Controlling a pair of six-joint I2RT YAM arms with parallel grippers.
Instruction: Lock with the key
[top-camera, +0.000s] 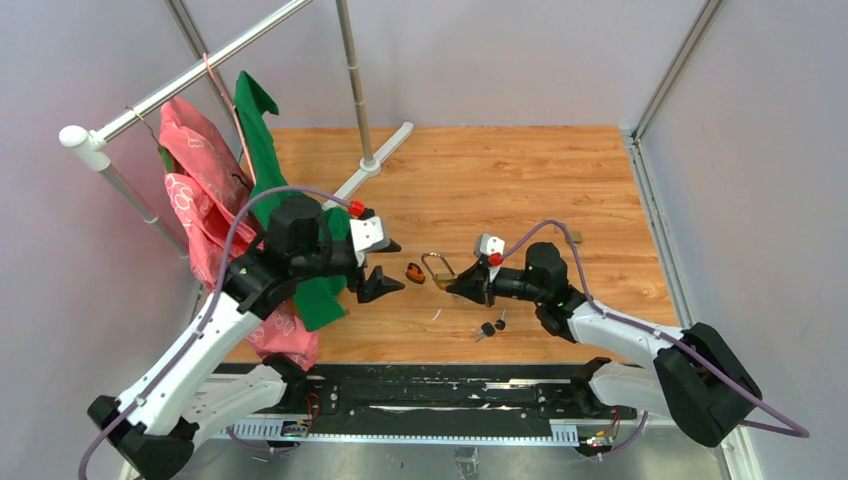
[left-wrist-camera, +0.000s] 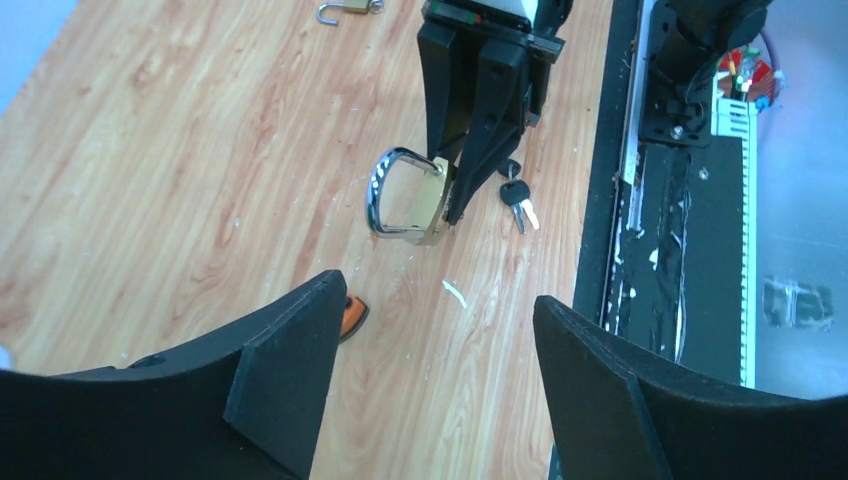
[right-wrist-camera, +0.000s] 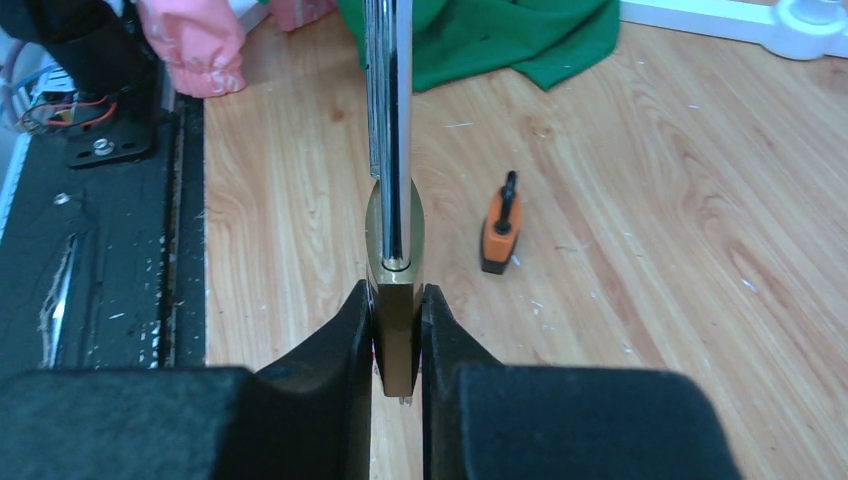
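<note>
A brass padlock (right-wrist-camera: 399, 310) with a long silver shackle (left-wrist-camera: 376, 190) is held above the table, its body between the fingers of my right gripper. In the left wrist view the padlock body (left-wrist-camera: 432, 205) tilts, the shackle pointing away from the right gripper. My left gripper stands open with an empty gap, to the left of the padlock and apart from it. Keys with black heads (left-wrist-camera: 515, 193) lie on the wood below the right gripper. No key shows in either gripper.
An orange and black tool (right-wrist-camera: 501, 226) lies near the padlock. A second padlock (top-camera: 573, 237) rests behind the right arm. Pink clothing (top-camera: 205, 190) and green cloth (top-camera: 325, 290) hang at left, close behind the left arm. The back of the wooden table (top-camera: 500, 170) is clear.
</note>
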